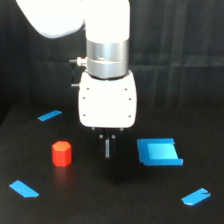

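Note:
A white arm reaches down from the top of the camera view. At its lower end hangs my gripper (107,147), small and dark against the black surface, so whether it is open or shut is unclear. Left of it sits a red-orange block (62,153) with an angular, many-sided outline, apart from the gripper. To the right lies a flat blue square (160,151), also clear of the gripper. Nothing can be made out in the gripper's grasp.
Strips of blue tape mark the black table at the back left (50,115), front left (23,189) and front right (196,197). Dark curtain hangs behind. Between block and square, and in front, the surface looks bare.

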